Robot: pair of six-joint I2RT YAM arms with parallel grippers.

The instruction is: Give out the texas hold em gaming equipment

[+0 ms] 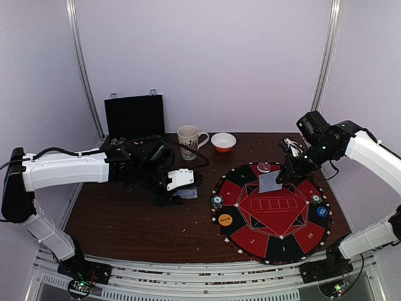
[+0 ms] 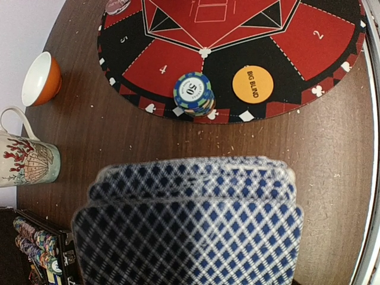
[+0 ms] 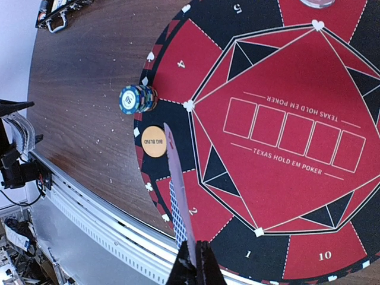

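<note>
My right gripper is shut on one thin playing card, seen nearly edge-on in the right wrist view. From above, that blue-patterned card hangs over the upper part of the round red and black poker mat. A deck of blue-checked cards fills the lower left wrist view; my left gripper is shut on it, left of the mat. On the mat lie a chip stack, the orange Big Blind button, a blue button and another chip stack.
A clear round piece sits at the mat's back edge. Behind stand a mug and an orange-white bowl. An open black chip case is at the back left. Bare wood lies left of the mat.
</note>
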